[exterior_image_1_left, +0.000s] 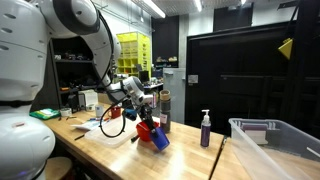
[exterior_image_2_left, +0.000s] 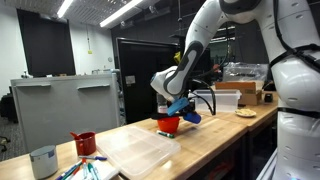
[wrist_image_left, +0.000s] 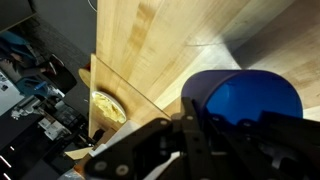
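Note:
A blue cup (exterior_image_1_left: 161, 138) is tilted just above or on the table, right of a red container (exterior_image_1_left: 145, 131); whether its base touches the wood cannot be told. My gripper (exterior_image_1_left: 152, 124) is shut on the cup's rim. Exterior view 2 has the blue cup (exterior_image_2_left: 193, 117) beside the red container (exterior_image_2_left: 168, 124), with the arm coming down over them. Looking into its mouth, the wrist view has the blue cup (wrist_image_left: 262, 100) at the right, the dark gripper at its near rim. Part of the fingers is hidden by the cup.
A dark pump bottle (exterior_image_1_left: 205, 130) stands to the right, and a large clear bin (exterior_image_1_left: 268, 150) beyond it. On the other side lie a translucent tray (exterior_image_2_left: 140, 150), pens and a metal pot (exterior_image_2_left: 44, 160). The front of the wooden table (exterior_image_1_left: 120, 160) is clear.

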